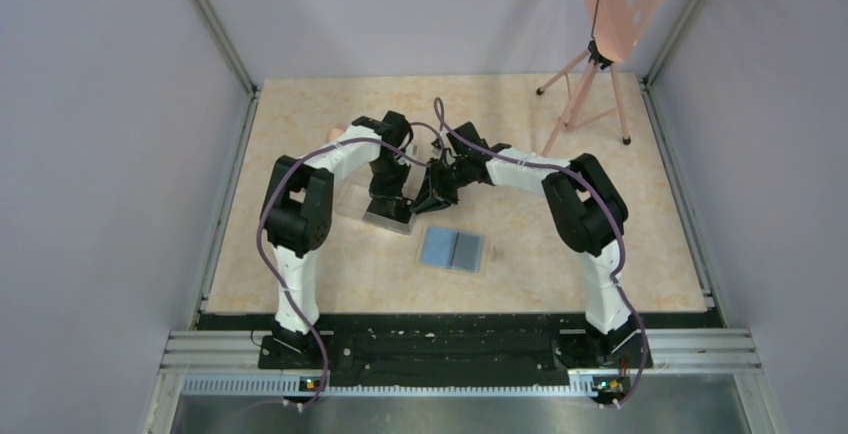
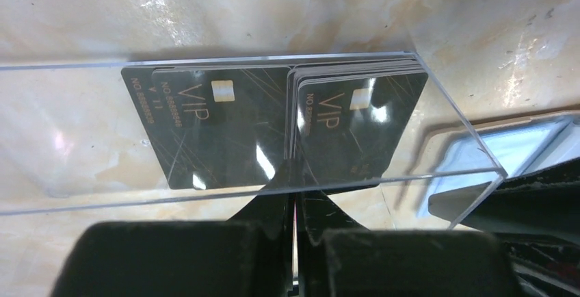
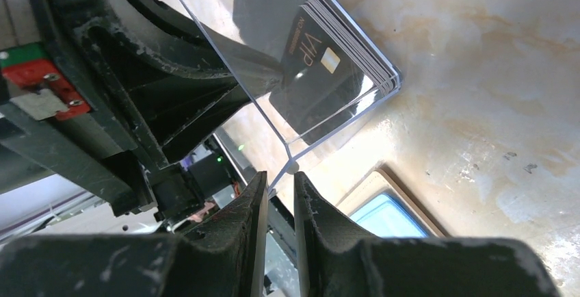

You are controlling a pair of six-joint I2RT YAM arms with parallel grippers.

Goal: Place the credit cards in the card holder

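Black VIP credit cards lie in a clear box: a left stack [image 2: 226, 119] and a right stack [image 2: 349, 126] side by side, the right one thicker. The box's clear rim [image 2: 205, 204] passes in front of the cards. My left gripper is shut over the near edge of the box, no card visible between its fingers. In the right wrist view my right gripper is part open at the box's near right corner [image 3: 290, 152], a clear edge reaching its left finger [image 3: 258, 204]. Whether it touches both fingers I cannot tell.
A blue and grey flat item [image 1: 453, 249] lies on a beige tray [image 1: 486, 254] in front of the right gripper. A tripod [image 1: 590, 94] stands at the back right. Both grippers are close together; a tripod stands on the table's right side.
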